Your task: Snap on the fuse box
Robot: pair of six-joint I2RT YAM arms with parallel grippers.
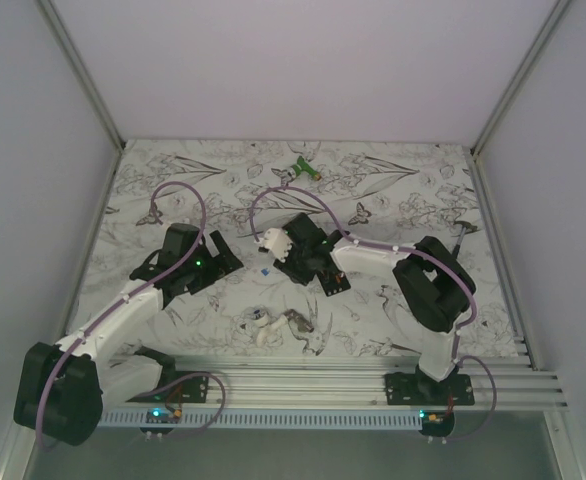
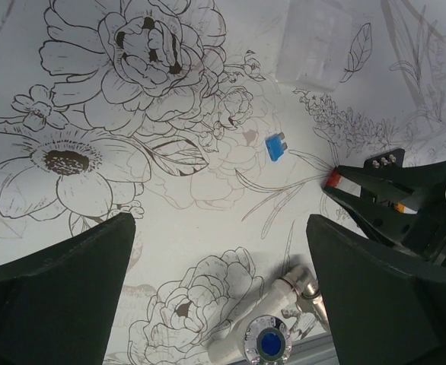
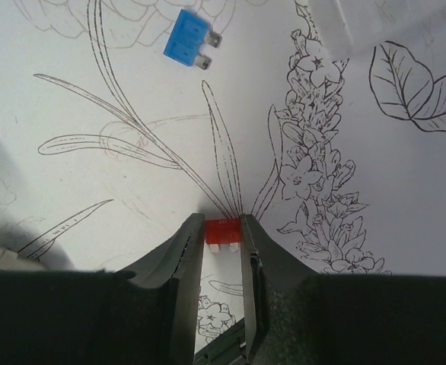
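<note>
A small red fuse (image 3: 222,229) lies on the patterned table between the fingertips of my right gripper, whose fingers are part open around it; whether they grip it cannot be told. Near it lies a blue fuse (image 3: 186,36), with two metal prongs. A black box (image 1: 335,283), likely the fuse box, is partly hidden by the right arm; its edge (image 2: 383,161) also shows in the left wrist view. My left gripper (image 1: 228,257) stands open and empty over the table to the left.
A clear plastic container (image 2: 314,42) sits behind the fuses. A white cylindrical tool (image 2: 230,342) with metal fittings lies toward the front. A green object (image 1: 304,166) is at the back, and a hammer (image 1: 464,229) at the right. The back left is clear.
</note>
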